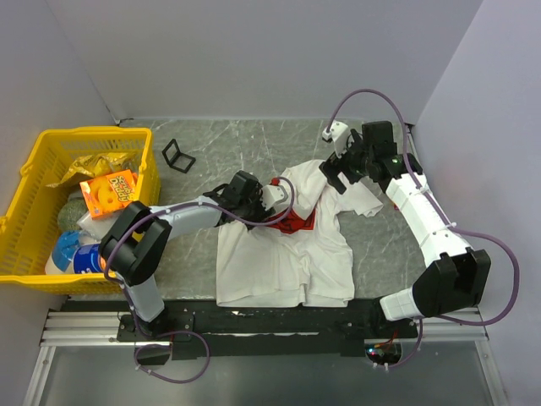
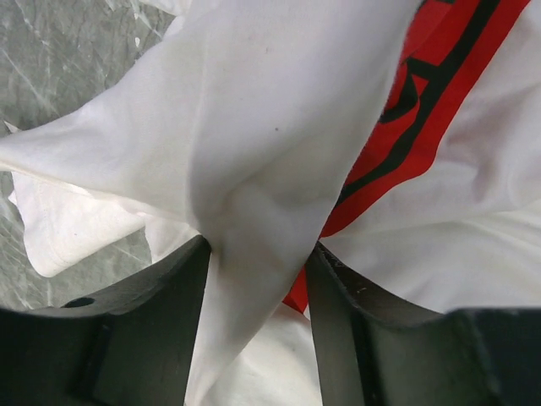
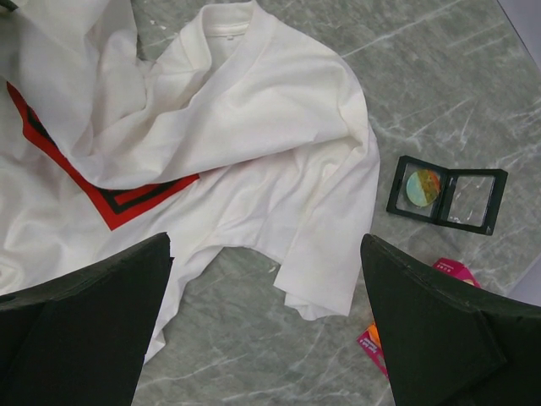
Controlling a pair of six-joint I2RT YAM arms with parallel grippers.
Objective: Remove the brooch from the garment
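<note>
The white garment (image 1: 283, 262) with a red and black print (image 1: 296, 222) lies on the grey table, its upper part folded over. My left gripper (image 1: 264, 216) is down on its left side. In the left wrist view, a bunched white fold (image 2: 254, 220) runs between the left gripper's (image 2: 258, 247) fingers, which stand apart on either side of it; whether they press on it cannot be told. The open right gripper hovers by the right sleeve (image 3: 325, 262), nothing between its fingers. No brooch can be made out on the visible cloth.
A black two-window case (image 3: 446, 194) with a round coloured piece lies beyond the right sleeve, beside pink packets (image 3: 456, 272). An open black frame (image 1: 177, 156) lies back left. The filled yellow basket (image 1: 84, 133) takes up the left side. Bare table shows at the back.
</note>
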